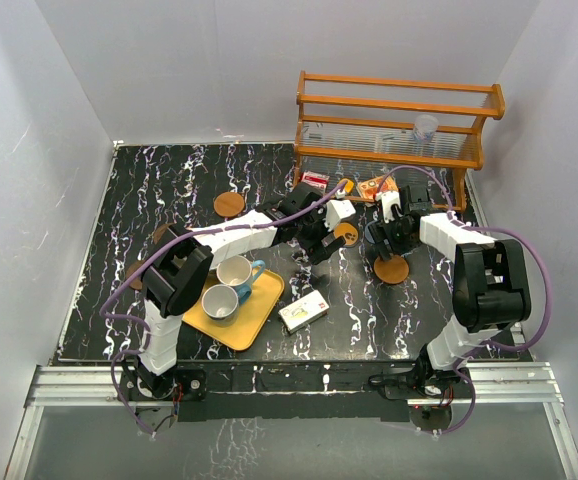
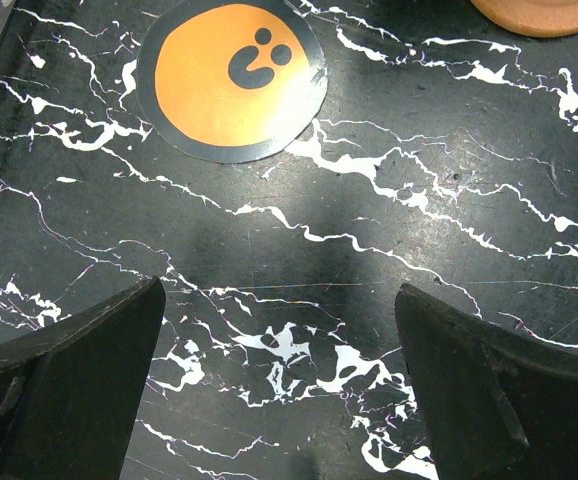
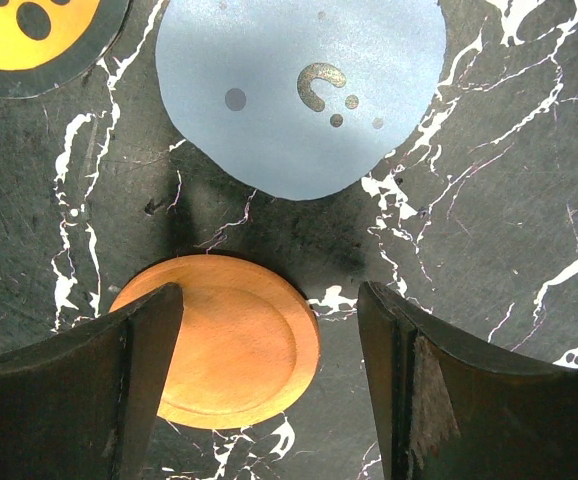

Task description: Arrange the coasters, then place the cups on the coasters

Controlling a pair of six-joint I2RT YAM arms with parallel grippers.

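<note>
Two light cups, one (image 1: 235, 271) behind the other (image 1: 220, 302), stand on the yellow tray (image 1: 241, 335) at left in the top view. My left gripper is open above bare black marble, close to a round orange coaster (image 2: 231, 82). On the right, my right gripper has its fingers apart with nothing held between them. A round wooden coaster (image 3: 239, 345) lies below it, partly covered by one finger (image 3: 159, 345). Farther off in the right wrist view is a blue-grey coaster (image 3: 299, 100).
A wooden rack (image 1: 399, 100) fills the back right, with a clear cup (image 1: 425, 126) on it. A white box (image 1: 303, 311) lies right of the tray. Another wooden coaster (image 1: 229, 204) sits at back left. Bare marble shows at front centre.
</note>
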